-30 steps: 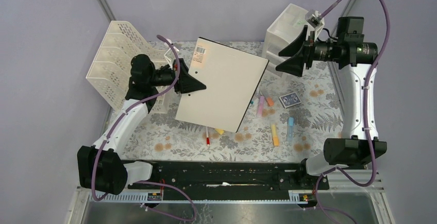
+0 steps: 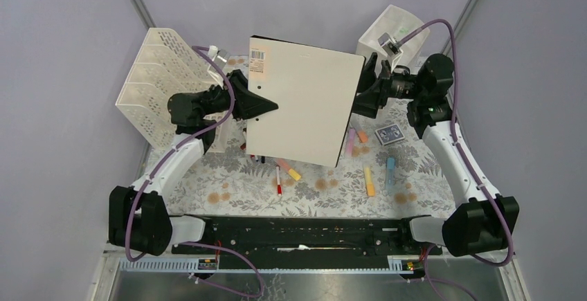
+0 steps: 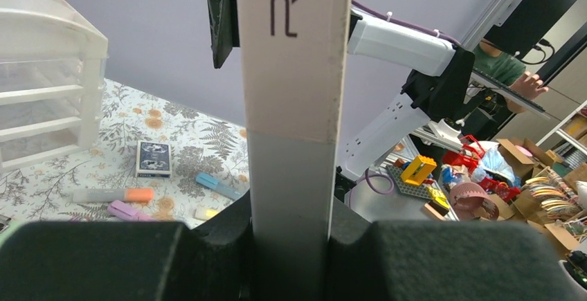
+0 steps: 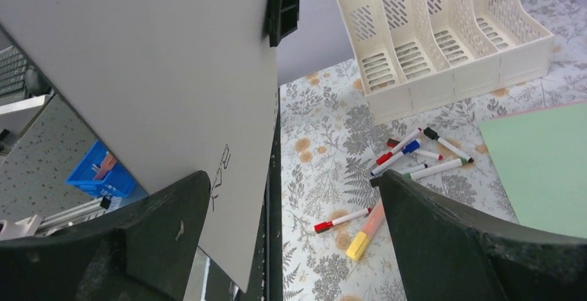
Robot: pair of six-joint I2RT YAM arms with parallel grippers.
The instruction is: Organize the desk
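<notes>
A large cream binder or box file [image 2: 304, 93] [image 3: 293, 86] [image 4: 208, 93] is held upright above the desk. My left gripper [image 2: 255, 104] is shut on its left side. My right gripper [image 2: 367, 83] stands open at the opposite edge, with that edge between or just beside its fingers; contact is unclear. Below lie several markers [image 4: 408, 156], highlighters [image 2: 369, 180] and a card box [image 2: 389, 134] [image 3: 154, 159]. A green sheet [image 4: 533, 169] lies on the desk, hidden from above by the binder.
A white slotted file rack [image 2: 149, 79] [image 4: 450, 73] stands at the back left. A white drawer unit [image 2: 387, 28] [image 3: 48, 86] stands at the back right. The front right desk surface [image 2: 422, 197] is fairly clear.
The binder has turned more level in the top view and moved slightly right. My right gripper has moved left and down to the binder's right edge.
</notes>
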